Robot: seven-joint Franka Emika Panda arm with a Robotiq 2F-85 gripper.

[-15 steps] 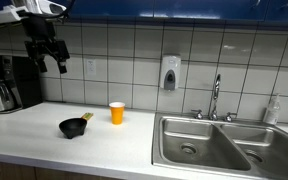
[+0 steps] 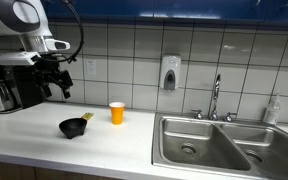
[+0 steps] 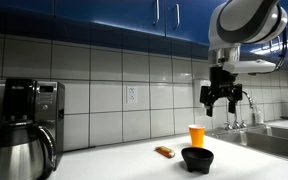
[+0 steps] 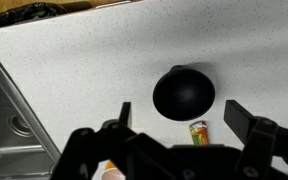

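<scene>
A black bowl (image 2: 73, 127) sits on the white counter, and the wrist view shows this bowl (image 4: 184, 94) from above, with a small knob-like handle at its rim. My gripper (image 2: 57, 91) hangs in the air above the counter, to the left of the bowl and clear of it. Its fingers stand wide open in the wrist view, with nothing between them. Behind the bowl lies a small orange-and-green packet (image 4: 199, 132). An orange cup (image 2: 117, 113) stands upright beyond it, and the arm partly hides this cup in the wrist view.
A double steel sink (image 2: 189, 148) with a faucet (image 2: 216, 97) takes up the right side. A coffee maker (image 3: 24, 128) stands at the other end. Blue cabinets (image 3: 104, 22) hang overhead. Bare counter lies between bowl and sink.
The arm and gripper have come down toward the counter. Bowl, packet and cup have stayed where they were.
</scene>
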